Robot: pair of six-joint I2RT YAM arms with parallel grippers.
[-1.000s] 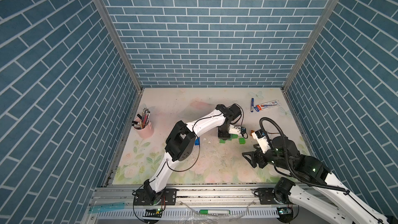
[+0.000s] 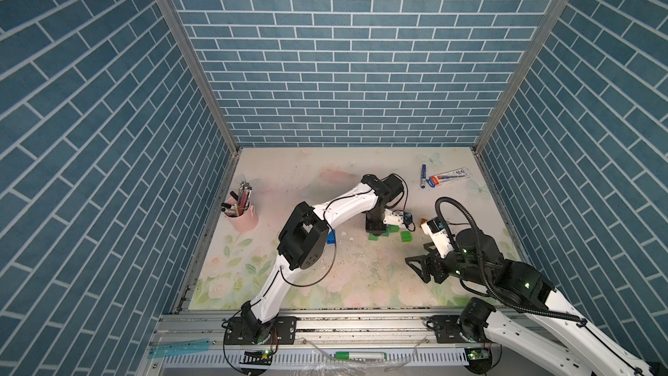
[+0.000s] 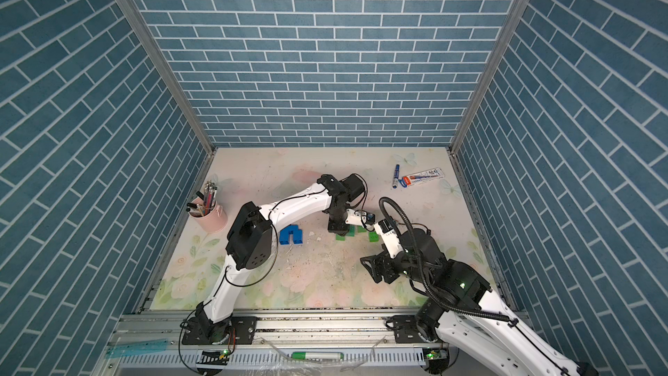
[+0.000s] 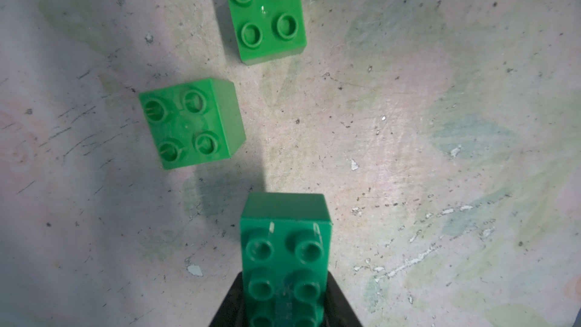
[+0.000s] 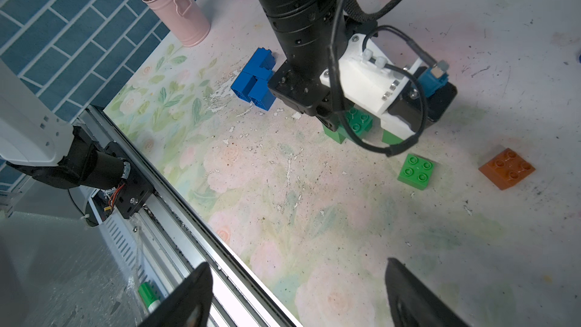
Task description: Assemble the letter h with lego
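In the left wrist view my left gripper is shut on a darker green long brick [image 4: 284, 248]. Two separate green four-stud bricks, one nearer [image 4: 190, 124] and another farther off [image 4: 266, 12], lie on the table beyond it. My right gripper stands open above the front right of the table, nothing between its fingers. A joined blue piece [image 3: 291, 232] lies left of the green bricks, and an orange brick [image 5: 506, 166] to their right. The left arm partly hides the green bricks in the top views.
A pink pen cup [image 2: 243, 219] stands at the left; a blue marker [image 2: 423, 175] and a packet of pens [image 2: 451, 175] lie at the back right. Front and back middle of the table [image 2: 368, 278] are mostly clear.
Both arms are almost still; at most a very slight shift of each in the top left view.
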